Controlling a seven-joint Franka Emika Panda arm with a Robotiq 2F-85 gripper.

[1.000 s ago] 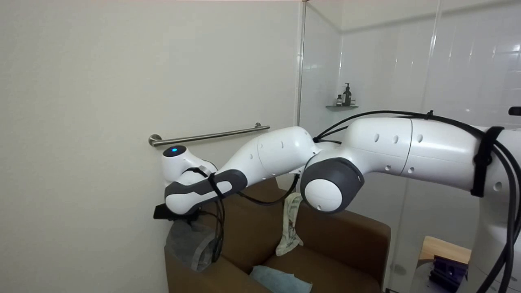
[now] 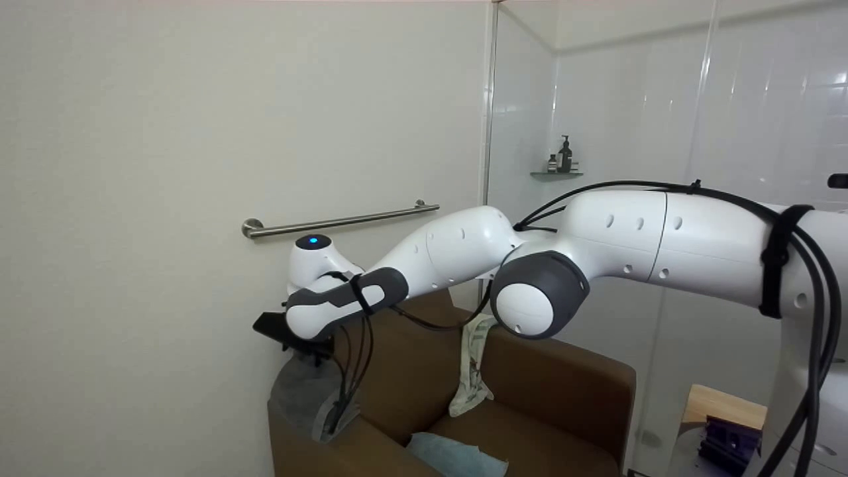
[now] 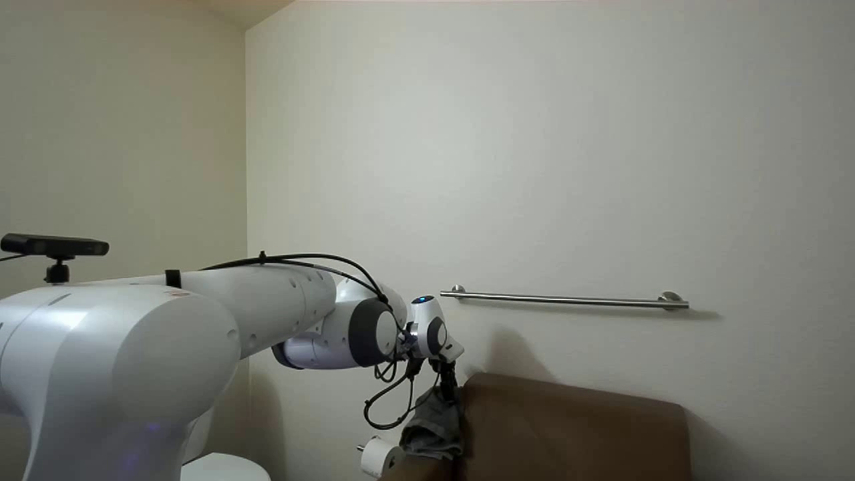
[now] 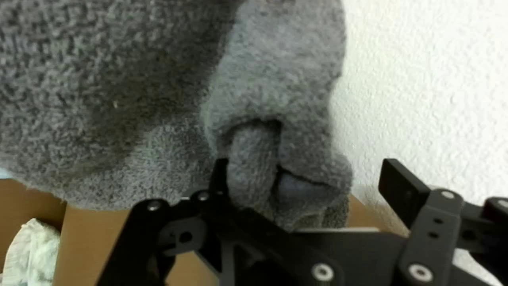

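A grey towel [image 2: 308, 397] drapes over the arm of the brown armchair [image 2: 548, 381], close to the wall. In the wrist view, folds of the towel [image 4: 281, 90] fill the upper left and reach down between the fingers of my gripper, which stands open. The left finger lies against the fabric, while the right finger [image 4: 402, 188] is clear of it, near the wall. From the second exterior view, my gripper [image 3: 445, 383] points down at the top of the towel [image 3: 435, 429].
A metal bar [image 2: 342, 222] runs along the wall above the chair. On the chair lie a patterned pale cloth [image 2: 473, 370] and a light blue cloth [image 2: 457, 456]. A toilet roll [image 3: 377, 455] sits beside the chair. The wall is very near the gripper's right side.
In the first exterior view, my arm's wrist has shifted right and slightly up, and its tilt has changed. The towel stays draped on the chair arm.
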